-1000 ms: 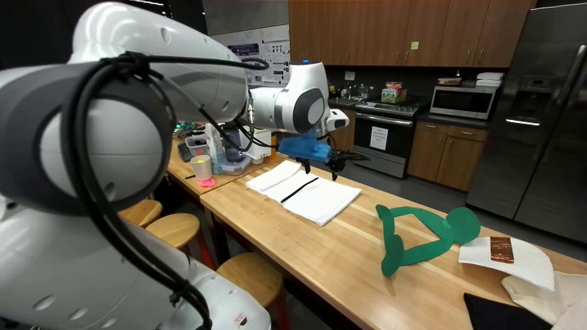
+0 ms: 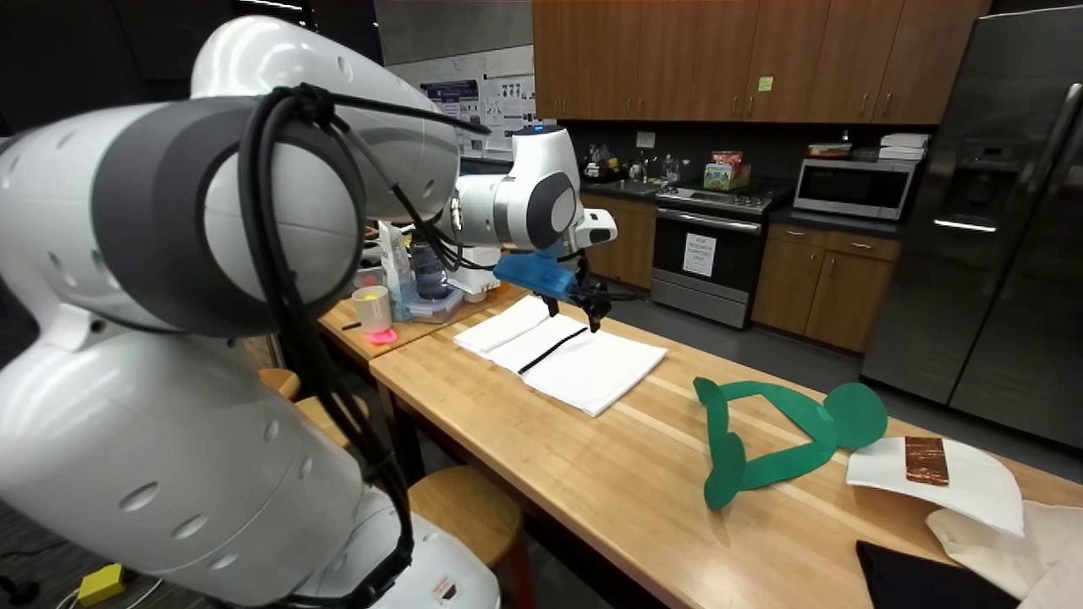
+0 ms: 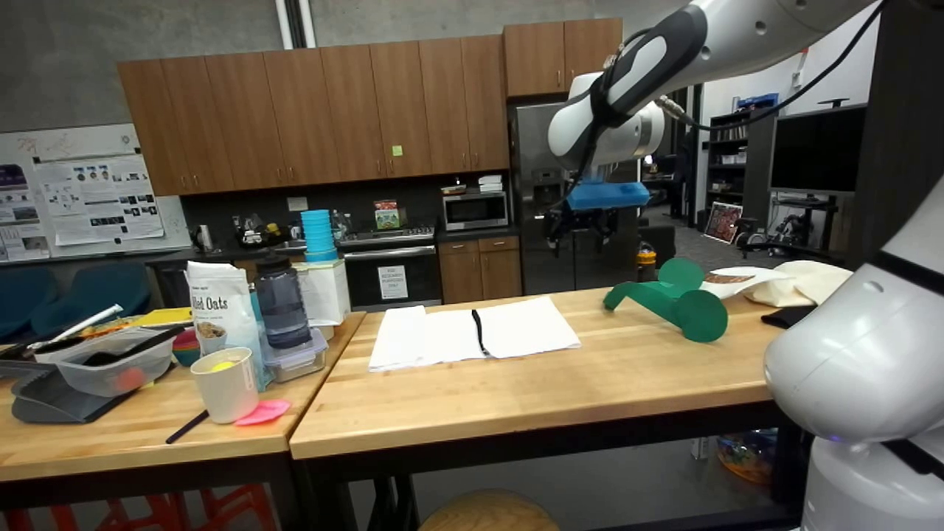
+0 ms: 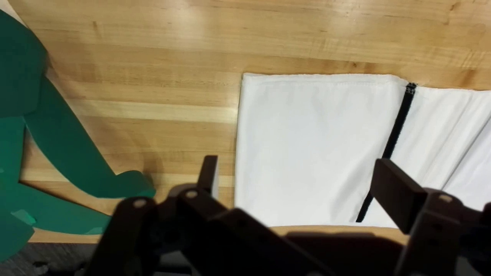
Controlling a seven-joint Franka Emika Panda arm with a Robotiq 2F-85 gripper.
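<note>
A white cloth (image 2: 609,364) lies flat on the wooden table, with a black strip (image 2: 553,350) across it. In the wrist view the cloth (image 4: 303,138) fills the middle and right, its black strip (image 4: 399,124) slanting down it. My gripper is open above the cloth's far edge, its fingers wide apart and nothing between them. From the side, the gripper (image 3: 581,239) hangs well clear of the tabletop. A green cut-out piece (image 2: 722,452) with rounded ends rests to the right of the cloth, partly raised off the wood.
Beyond the green piece lie a white curved sheet with a copper patch (image 2: 926,462), a beige cloth (image 2: 1046,553) and a black cloth (image 2: 919,578). A side table holds a cup (image 3: 226,386), an oats bag (image 3: 221,310) and a bin (image 3: 115,363). The table's front middle is bare.
The arm has swung, carrying the open gripper a little to the left and slightly lower in exterior view 1. The cloth and green piece have stayed put.
</note>
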